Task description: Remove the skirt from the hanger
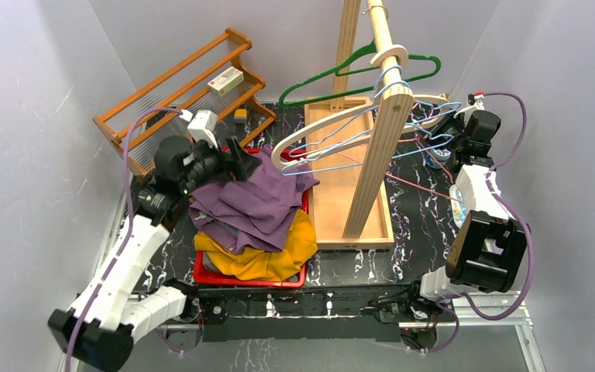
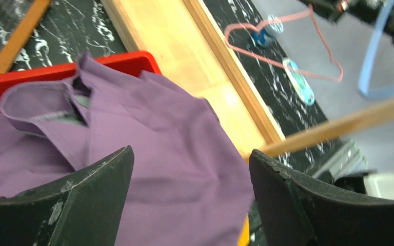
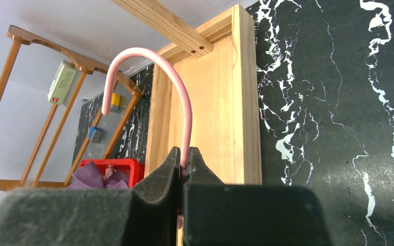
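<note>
A purple garment [image 1: 252,201] lies heaped on a yellow one [image 1: 256,260] in a red bin [image 1: 248,283]; I cannot tell which is the skirt. My left gripper [image 1: 240,159] stands open above the pile, empty; in the left wrist view the garment [image 2: 149,123] shows between and beyond its fingers. My right gripper, at the right of the rack in the top view, is shut on a pink hanger [image 3: 138,54], whose hook rises above the fingers. No garment shows on that hanger.
The wooden rack [image 1: 368,186] carries blue, wooden and green hangers [image 1: 318,81] over a wooden base tray [image 1: 329,232]. A tilted wooden shelf [image 1: 186,77] with a small box [image 1: 225,80] stands back left. Dark marble surface shows right of the rack.
</note>
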